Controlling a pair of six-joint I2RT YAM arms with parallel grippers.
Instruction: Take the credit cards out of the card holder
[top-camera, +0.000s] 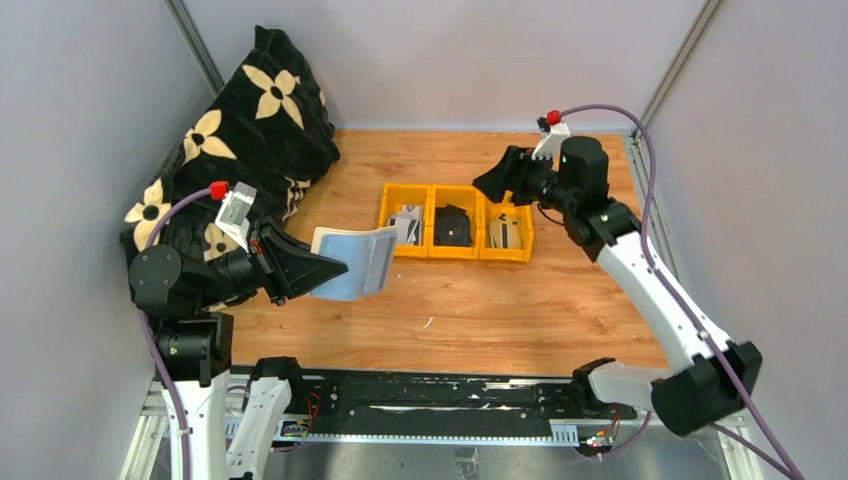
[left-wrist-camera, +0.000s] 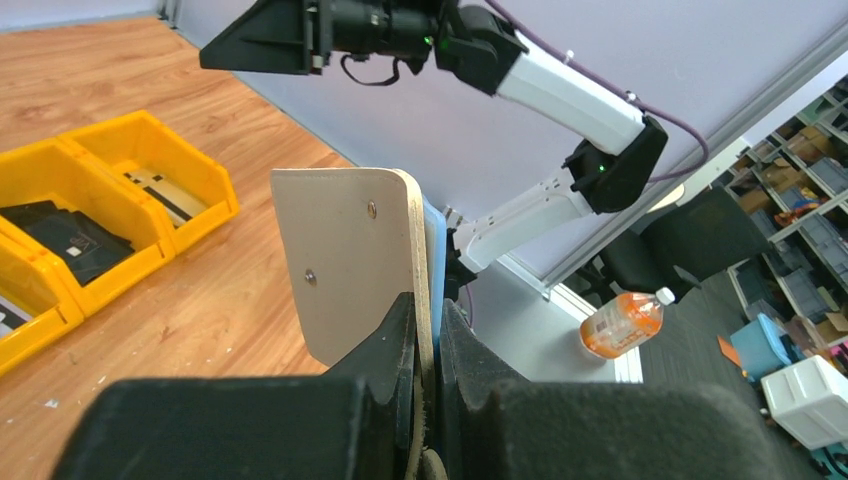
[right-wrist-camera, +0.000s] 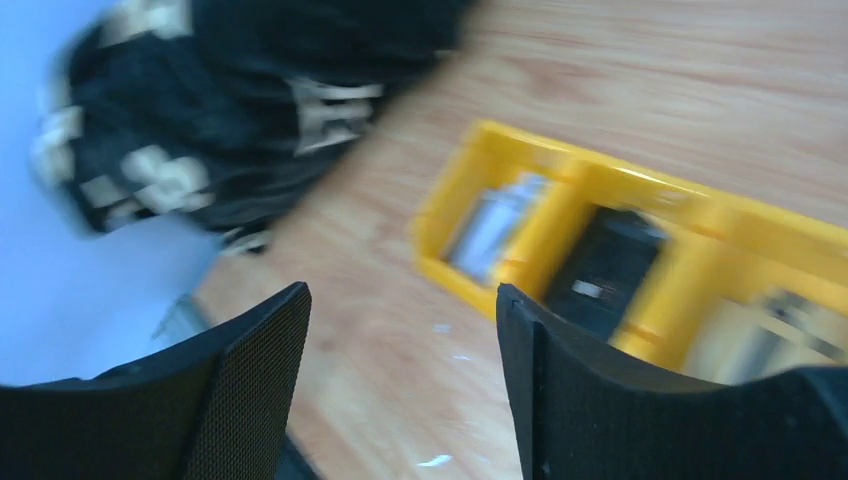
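My left gripper (top-camera: 315, 270) is shut on the card holder (top-camera: 350, 262), a light blue and cream folder held upright at the middle left; in the left wrist view the holder (left-wrist-camera: 340, 260) shows its cream side and two snaps. My right gripper (top-camera: 495, 180) is raised above the yellow trays, open with nothing between its fingers in the right wrist view. The yellow trays (top-camera: 455, 252) hold pale cards (top-camera: 407, 220) at left, dark cards (top-camera: 453, 226) in the middle and cream and dark cards (top-camera: 505, 232) at right.
A black floral cushion (top-camera: 255, 110) fills the back left. The wooden table (top-camera: 470, 310) is clear in front of the trays. Walls enclose both sides.
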